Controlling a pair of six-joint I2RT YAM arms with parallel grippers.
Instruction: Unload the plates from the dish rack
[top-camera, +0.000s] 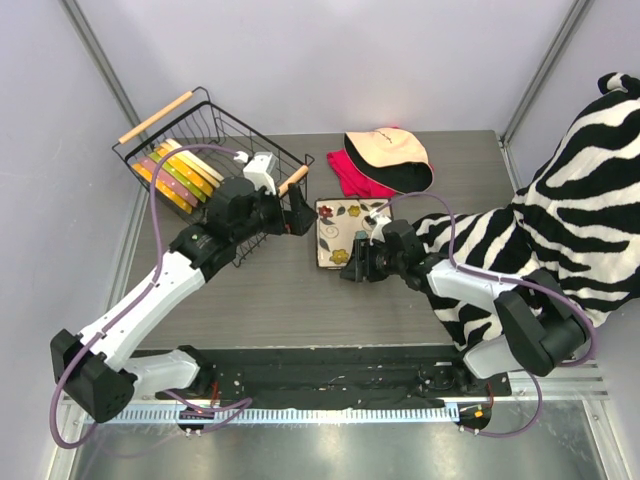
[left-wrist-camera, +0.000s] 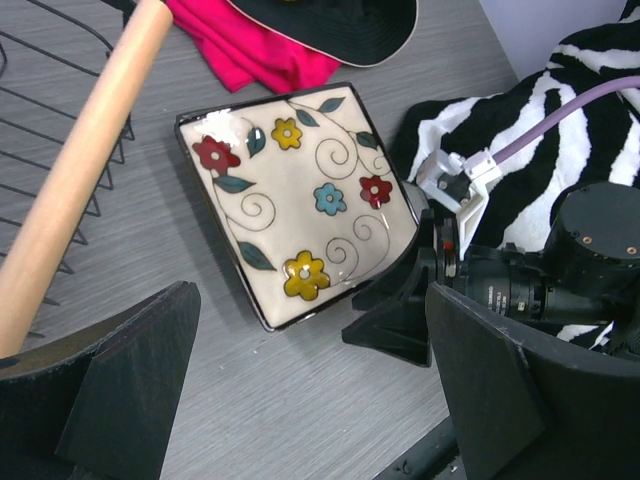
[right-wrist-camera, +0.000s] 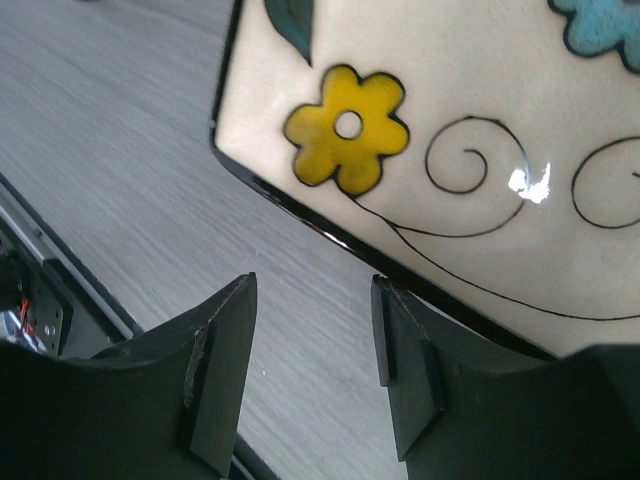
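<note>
A square cream plate with red, yellow and blue flowers lies on the grey tabletop, right of the wire dish rack, which holds several colourful plates at its left. My left gripper is open above the rack's front handle, left of the plate. My right gripper is low at the plate's front edge; in the right wrist view its fingers are part open, one beside the rim, with bare table between them.
A pink cloth and a cap lie behind the plate. A zebra-striped blanket covers the right side. Bare table is at the front left.
</note>
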